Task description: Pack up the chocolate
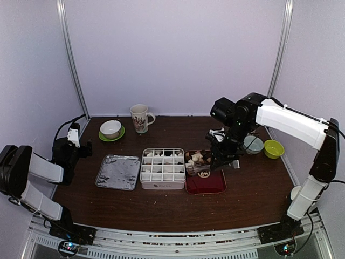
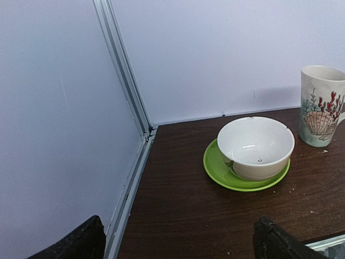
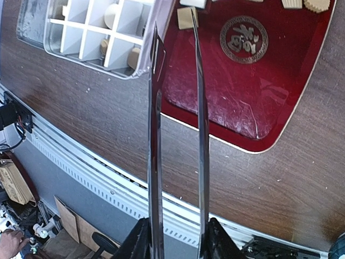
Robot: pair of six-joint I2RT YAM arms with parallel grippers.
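A white divided box (image 1: 162, 183) stands mid-table, holding pieces in its compartments. Beside it lies a red tray (image 1: 206, 186) with chocolate pieces (image 1: 198, 158) at its back. My right gripper hangs over that tray, its long metal tongs open, the right tip near a tan square chocolate (image 3: 183, 19); nothing shows held. My left gripper stands open and empty at the left side, facing a white bowl (image 2: 253, 143) on a green plate (image 2: 220, 172).
A silver tray (image 1: 118, 171) lies left of the box. A mug (image 1: 139, 118) stands at the back. A pale bowl (image 1: 254, 147) and yellow bowl (image 1: 274, 150) are at right. The front table is clear.
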